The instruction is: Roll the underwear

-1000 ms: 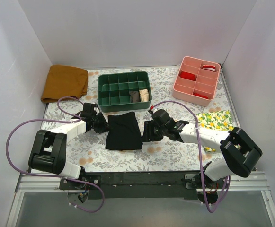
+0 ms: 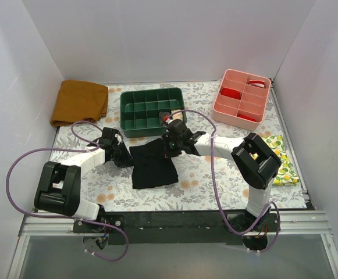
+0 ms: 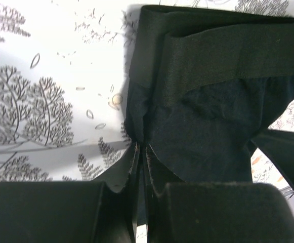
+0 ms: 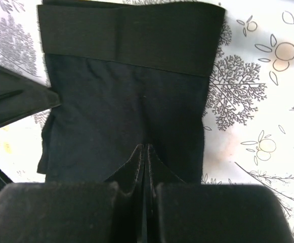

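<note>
Black underwear (image 2: 151, 171) lies folded and fairly flat on the patterned cloth in the top view. Its wide waistband (image 3: 238, 53) runs along the far side in the left wrist view. At the left edge of the fabric, my left gripper is shut on the underwear's side. My right gripper is shut over the right part of the underwear (image 4: 121, 101), with nothing showing between its fingertips; whether it touches the cloth is hard to tell. The left gripper's finger (image 4: 20, 96) also shows in the right wrist view.
A green compartment box (image 2: 142, 93) stands just behind the underwear, holding rolled pieces. The pink divided box (image 2: 227, 110) is at back right, a brown folded cloth (image 2: 78, 102) at back left, and a yellow-patterned cloth (image 2: 285, 174) at right. Bare tablecloth lies in front of the underwear.
My right gripper has moved left and away from the front, from beside the underwear to above its right part. The underwear has shifted slightly. The left arm has barely moved.
</note>
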